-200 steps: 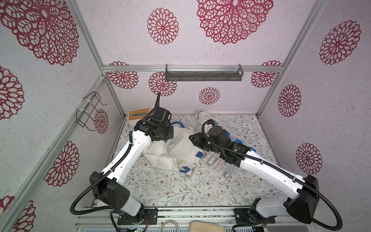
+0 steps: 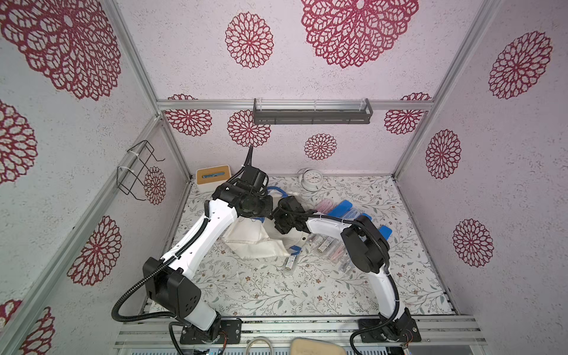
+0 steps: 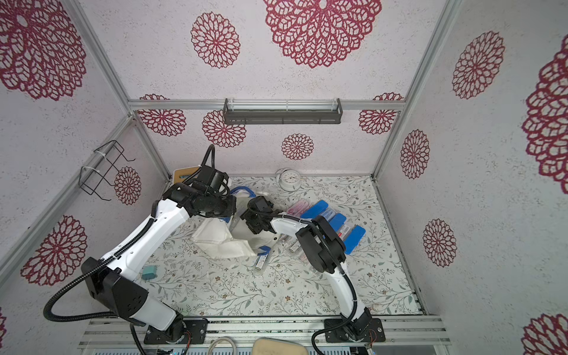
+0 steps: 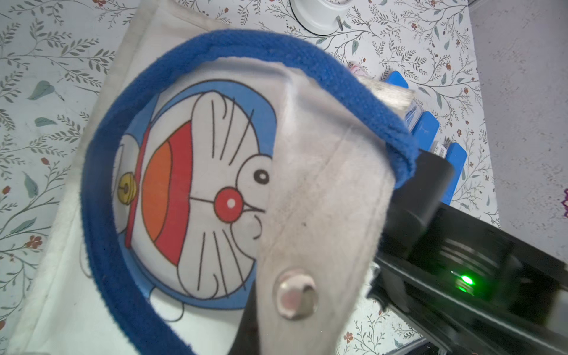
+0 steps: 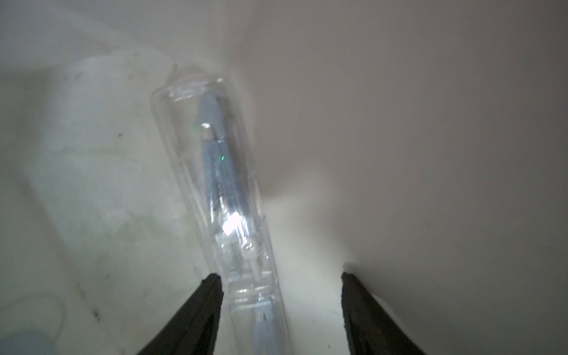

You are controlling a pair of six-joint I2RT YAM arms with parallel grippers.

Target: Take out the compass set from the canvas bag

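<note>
The white canvas bag (image 2: 248, 239) with blue handles lies open on the table; the left wrist view shows its printed cartoon face (image 4: 201, 189). My left gripper (image 2: 263, 210) is at the bag's rim; its fingertips are hidden behind the folded flap in the left wrist view, and it looks shut. My right gripper reaches into the bag with fingers apart, either side of the lower part of the clear-cased compass set (image 5: 230, 195), which lies on the bag's inside.
Several clear cases with blue tops (image 3: 355, 236) lie right of the bag. A white round clock (image 2: 310, 180) and a tan box (image 2: 210, 173) stand at the back. The front of the table is mostly clear.
My right arm has moved forward and left, its gripper now inside the bag over the compass set. My left gripper has shifted slightly to the right.
</note>
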